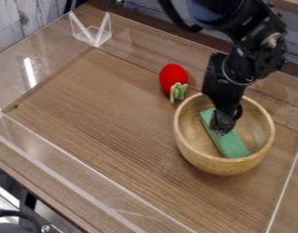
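My black gripper [217, 113] reaches down from the top right into a tan wooden bowl [224, 162]. It stands open over the upper part of a green block [225, 141] that lies lengthwise in the bowl, partly hidden by the fingers. Left of the bowl's top lie a red object [174, 75] and a small green piece [178, 92] below it.
A clear wire or plastic holder [93, 29] stands at the back left. The wooden table [84, 127] is otherwise bare across the left and middle. Dark items show at the lower left edge.
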